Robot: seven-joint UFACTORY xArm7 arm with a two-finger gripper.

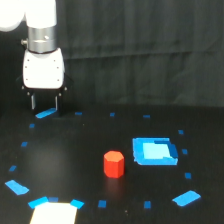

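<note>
At the upper left, my gripper [45, 102] points down from the white arm, its two small dark fingers spread apart. No object shows between them. A red block with a hexagonal outline [114, 164] rests on the dark table right of the middle, well away from the gripper. Farther right lies a blue square [137, 152] with a pale, whitish centre; whether it is a shallow tray or a flat marking, I cannot tell.
A cream-coloured shape [52, 214] is cut off by the bottom edge. Larger blue patches lie on the table, among them a left patch [16, 187] and a right patch [186, 198]. Several small blue marks dot the surface. The table's middle left is otherwise clear.
</note>
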